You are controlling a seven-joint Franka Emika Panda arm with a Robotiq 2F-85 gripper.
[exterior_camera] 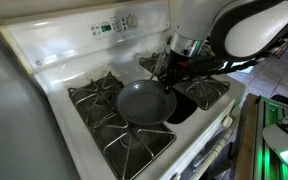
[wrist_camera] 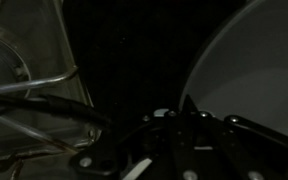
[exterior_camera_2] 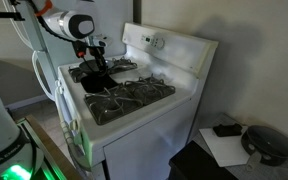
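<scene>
A round dark grey pan point(exterior_camera: 146, 103) is over the burner grates on the near side of the stove in exterior view 1. At its far right edge my gripper point(exterior_camera: 167, 84) is shut, reaching down from the arm. In the dim wrist view the curved rim of the pan point(wrist_camera: 249, 75) runs right to the closed fingertips of my gripper, and the rim appears to be pinched there. How far the pan's underside is from the grates is hard to judge. Exterior view 2 shows the gripper point(exterior_camera_2: 92, 55) from the other side, where the pan is not clearly distinguishable.
A second set of grates point(exterior_camera_2: 132, 95) is bare. The control panel point(exterior_camera: 114, 28) stands along the back of the stove. On the counter lie a dark pan with a handle point(exterior_camera_2: 268, 145) and a white sheet point(exterior_camera_2: 224, 146). The wrist view shows another grate point(wrist_camera: 29, 80).
</scene>
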